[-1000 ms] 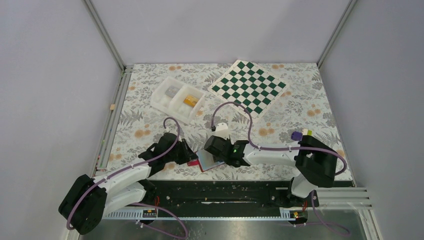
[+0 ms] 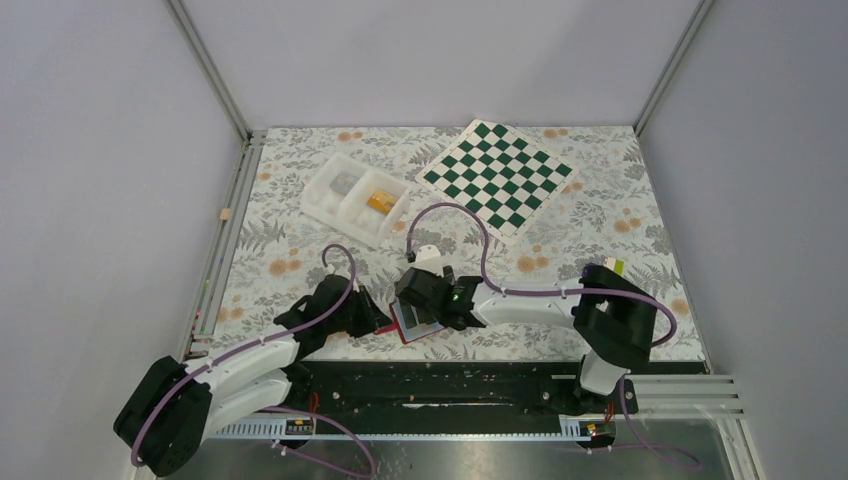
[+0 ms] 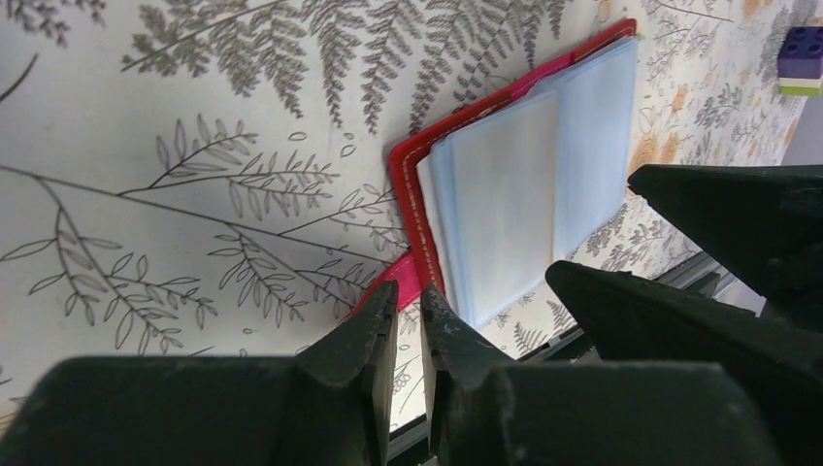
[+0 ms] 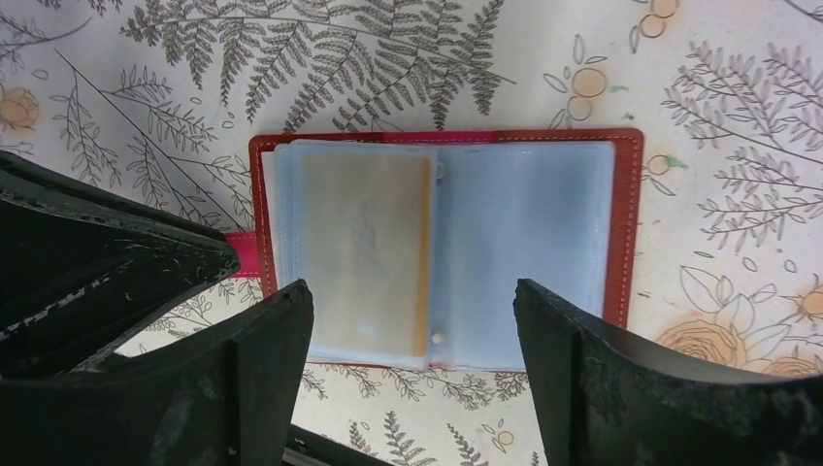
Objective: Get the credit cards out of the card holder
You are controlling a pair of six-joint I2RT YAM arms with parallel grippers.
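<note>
The open card holder (image 2: 409, 331) has a red stitched edge and clear bluish sleeves and lies flat near the table's front. In the right wrist view a pale card (image 4: 364, 252) with an orange edge fills its left sleeve; the right sleeve (image 4: 524, 243) looks empty. A red strap (image 3: 406, 275) sticks out from the holder's left side. My left gripper is at this strap, a narrow gap between its fingertips; whether they touch the strap is unclear. Above the sleeves hangs my right gripper, its fingers wide apart with nothing between them.
Behind the left arm stands a white divided tray (image 2: 322, 222) with a grey piece (image 2: 345, 183) and an orange piece (image 2: 381, 201) inside. A green checkered board (image 2: 497, 178) lies at the back. A purple block (image 3: 802, 49) lies at the right, partly covered by the right arm in the top view.
My right gripper went left over the holder. The left gripper shifted slightly down and left at the strap, which now looks straighter.
</note>
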